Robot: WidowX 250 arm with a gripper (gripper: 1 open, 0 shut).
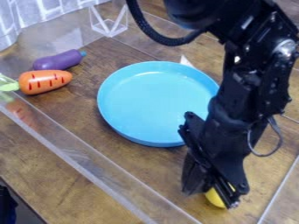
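Observation:
My black gripper (201,179) reaches down at the right, low over the wooden table beside the clear rail, below a blue plate (152,101). A yellow object (235,194) is partly hidden behind its fingers; whether anything is held between them is hidden. The fingertips look close together.
An orange toy carrot (45,80) and a purple toy eggplant (56,60) lie at the upper left. Clear walls edge the work area. Bare wood (65,122) shows left of the plate.

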